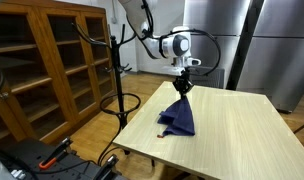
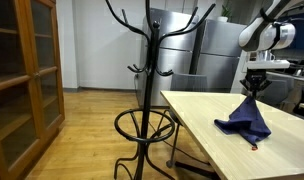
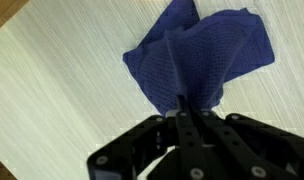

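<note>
A dark blue cloth (image 1: 179, 121) is partly raised off the pale table, its upper part drawn up to a peak under my gripper (image 1: 183, 92). In the second exterior view the cloth (image 2: 248, 118) rises to a point at the gripper (image 2: 252, 91), while its lower edge rests on the table. Seen from the wrist, the cloth (image 3: 197, 58) spreads out ahead of the fingers and a fold runs up to the tips of the gripper. The fingers are shut on that fold.
The light table (image 1: 232, 125) is mostly bare around the cloth, with wide free room to the right. A small red-orange thing (image 2: 254, 147) lies at the cloth's near edge. A black coat stand (image 2: 147, 110) stands beside the table.
</note>
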